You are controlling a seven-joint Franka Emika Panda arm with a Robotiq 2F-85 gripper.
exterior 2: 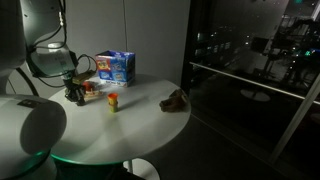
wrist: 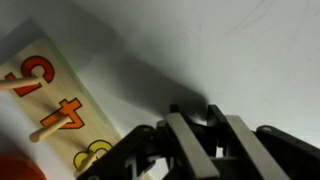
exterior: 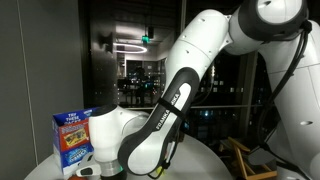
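Note:
My gripper points down over the bare white table. Its two fingers stand close together, a narrow gap between them and nothing visible in it. To the left in the wrist view lies a pale wooden board (wrist: 60, 95) with orange, red and yellow printed numbers and upright wooden pegs (wrist: 53, 128). The fingers are beside this board, not over it. A red round thing (wrist: 18, 168) shows at the lower left corner, mostly cut off. In exterior view 2 the gripper (exterior 2: 78, 99) is low at the table's left side, and its fingertips are too small to judge.
A blue and red toy box (exterior 2: 116, 68) stands at the back of the round white table (exterior 2: 140, 125). An orange, yellow and green stack (exterior 2: 113, 102) is near the middle. A brown object (exterior 2: 174, 102) lies near the right edge. Free room lies between them.

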